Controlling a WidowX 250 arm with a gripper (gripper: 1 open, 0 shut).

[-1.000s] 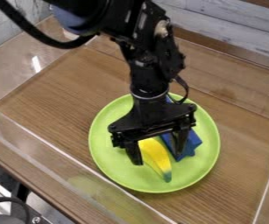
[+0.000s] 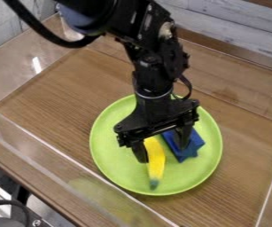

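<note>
My black gripper hangs low over a green plate, its fingers part-way apart around the upper end of a yellow banana-shaped object with a dark green tip. Whether the fingers touch it is hard to tell. A blue block sits on the plate just to the right of the yellow object, partly hidden behind the gripper.
The plate rests on a wooden table with clear room left and right of it. A transparent edge runs along the front, and white boards stand at the back.
The lower end of the yellow object has shifted left, so it lies more upright in view. My gripper has moved only slightly.
</note>
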